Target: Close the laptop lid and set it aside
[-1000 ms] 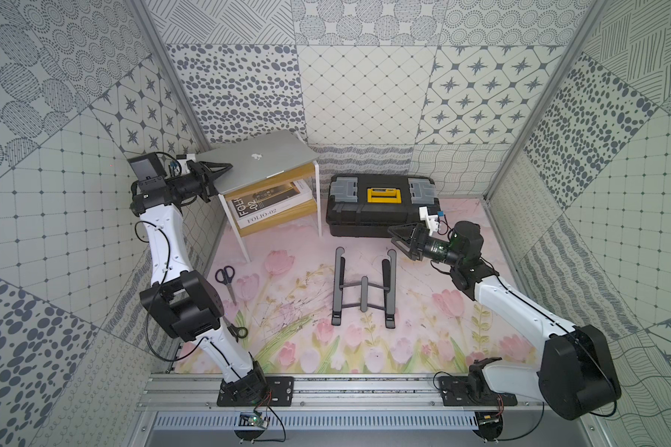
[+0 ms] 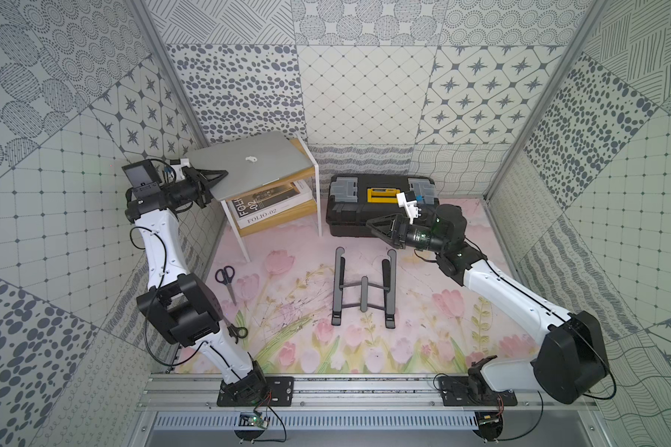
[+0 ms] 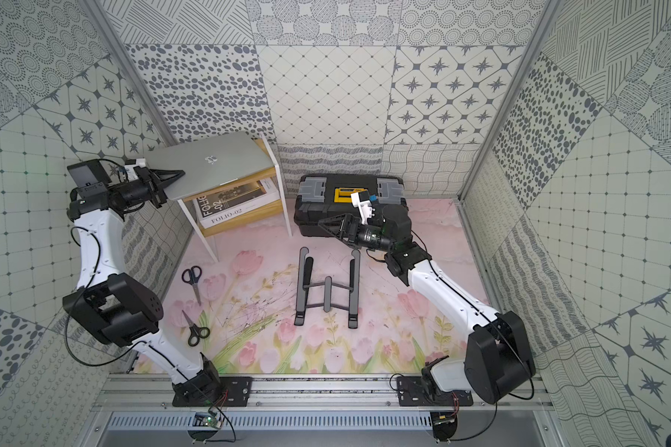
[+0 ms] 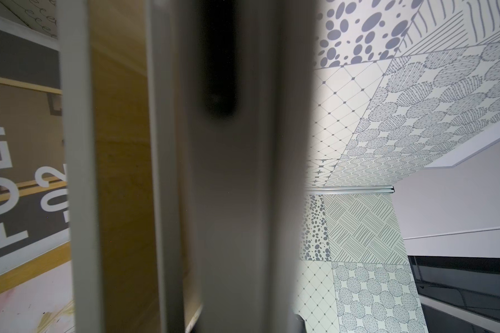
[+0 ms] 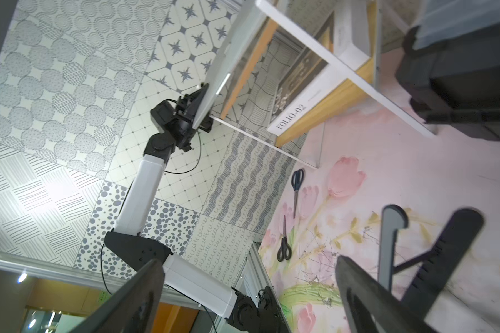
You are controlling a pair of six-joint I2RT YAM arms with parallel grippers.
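Observation:
The laptop is closed, a flat grey slab with its logo facing up, over the top of the wooden shelf. Its left part juts out past the shelf's side. There my left gripper is shut on the laptop's left edge. A blurred grey band of the laptop fills the middle of the left wrist view, hiding the fingertips. Whether it rests fully on the shelf top cannot be told. My right gripper hangs open and empty in front of the toolbox; its dark fingers are spread in the right wrist view.
An empty laptop stand occupies the table's middle. The black toolbox sits at the back, right of the shelf. FOLIO books fill the lower shelf. Two scissors lie at front left. Tabletop right of the stand is bare.
The laptop has shifted slightly left over the shelf top, my left gripper staying on its edge. My right arm has swung left, its gripper now nearer the toolbox.

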